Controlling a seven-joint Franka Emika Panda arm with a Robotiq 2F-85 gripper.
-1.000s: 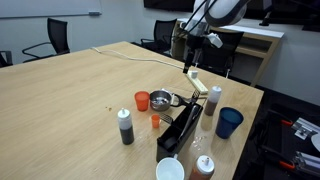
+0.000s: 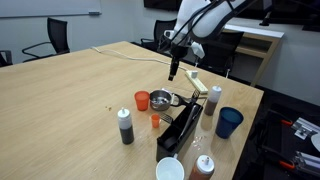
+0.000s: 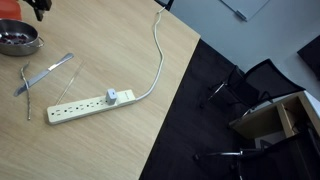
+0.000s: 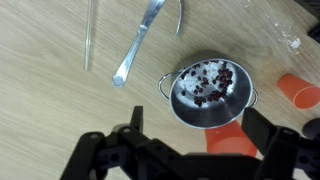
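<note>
My gripper is open and empty in the wrist view, its black fingers standing wide apart. A metal pot with two side handles lies beyond the fingertips, holding several small dark red pieces. In exterior view 1 the gripper hangs above the table, higher in the picture than the pot. Only a dark piece of the arm's end shows at the upper left of exterior view 2, near the pot.
A red cup and an orange cup stand near the pot. A knife lies beside it. The black box, blue cup, bottles and power strip occupy other places. The table's left side is clear.
In exterior view 1 my gripper has shifted left, to a spot above and behind the pot. The tabletop objects look unmoved.
</note>
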